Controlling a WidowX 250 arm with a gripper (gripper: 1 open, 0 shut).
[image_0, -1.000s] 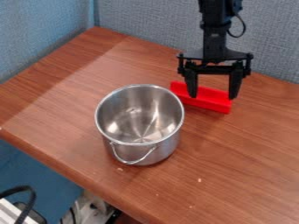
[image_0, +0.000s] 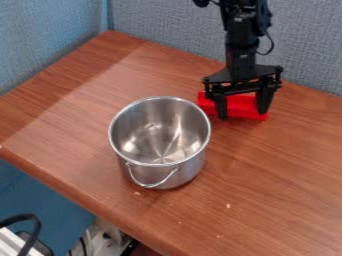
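Note:
My black gripper (image_0: 241, 100) is low over a red block (image_0: 249, 112) toward the back right of the wooden table, its open fingers reaching down around the block. The block lies lengthwise left to right, partly hidden behind the fingers; whether they touch it I cannot tell. A steel pot (image_0: 159, 140) with a wire handle stands in front and to the left of them, apart from the block, and looks empty.
The wooden table (image_0: 87, 95) is clear at the left and at the front right. Blue-grey walls border it behind and at the left. Cables lie beyond the front-left edge.
The gripper has come down and slightly left onto the red block, which has shifted a little. The pot has not moved.

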